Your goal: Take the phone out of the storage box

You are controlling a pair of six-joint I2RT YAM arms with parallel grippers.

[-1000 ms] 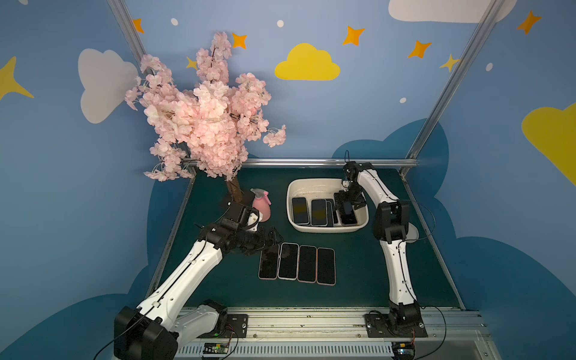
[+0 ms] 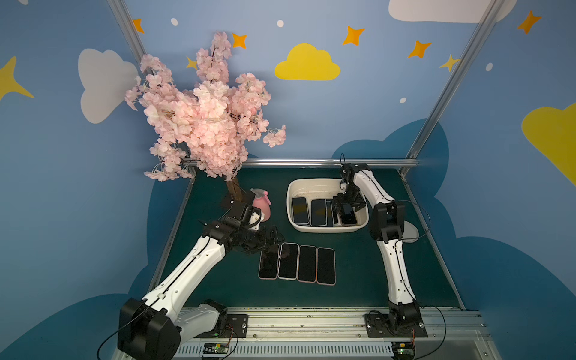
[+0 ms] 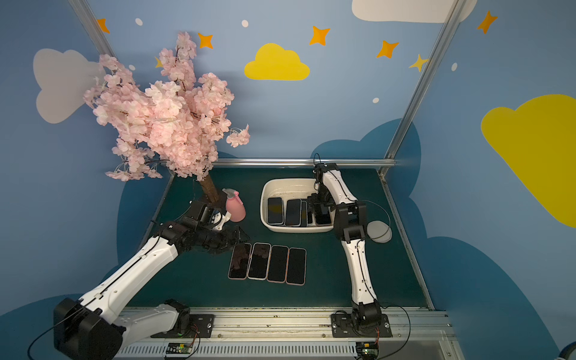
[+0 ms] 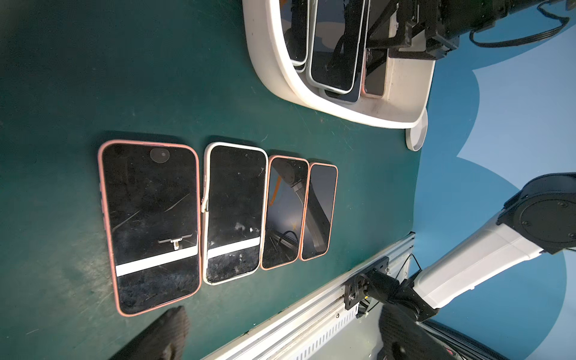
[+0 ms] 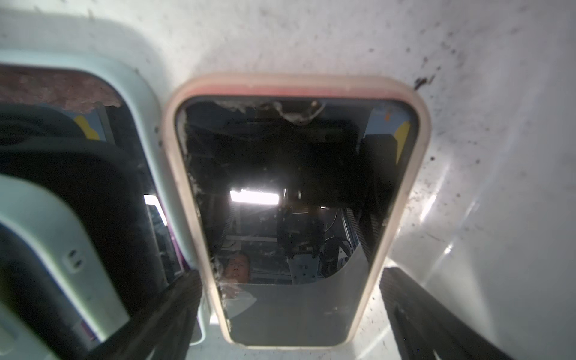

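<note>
Toward the back right of the table stands the white storage box (image 2: 300, 187) with several phones lying in it. Over its right end my right gripper is open, its fingers on either side of a pink-cased phone (image 5: 288, 156) that lies flat on the box floor. The left finger reaches close to the light-blue-cased phone (image 5: 147, 144) beside it; whether it touches cannot be told. Above the table, left of the box, my left gripper stands open with nothing between its fingers. Out on the table lies a row of several phones, among them a white-cased phone (image 4: 237, 198).
A pink spray bottle (image 2: 261, 205) and a blossom tree (image 2: 210, 120) stand behind the left arm. Near the right arm's elbow sits a round white object (image 3: 378, 231). Bare table (image 2: 366, 270) lies right of the phone row.
My right gripper has shifted slightly to the left over the right end of the box. The left arm has moved only a little. The phones on the table lie unmoved.
</note>
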